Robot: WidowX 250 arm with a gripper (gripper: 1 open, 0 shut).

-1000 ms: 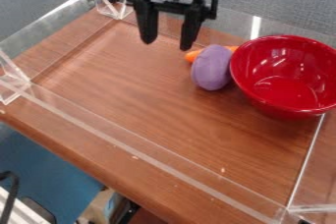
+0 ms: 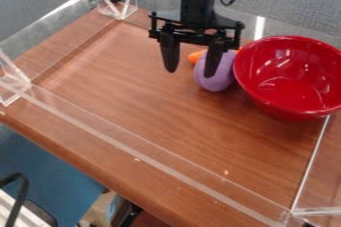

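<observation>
My black gripper (image 2: 190, 62) hangs over the wooden surface at the upper middle, open, with its two fingers apart. A purple object (image 2: 216, 78), like an eggplant, lies just behind and beside the right finger, partly hidden by it. An orange carrot-like item (image 2: 196, 57) lies behind it, mostly hidden by the gripper. A large red bowl (image 2: 290, 82) sits at the right.
Clear plastic walls border the wooden tray (image 2: 134, 121); the left and front of its floor are clear. A grey wall stands at the back, and blue floor shows at the lower left.
The gripper has come down and slightly toward the right, its fingers now lower, beside the purple object. The bowl and objects appear unmoved.
</observation>
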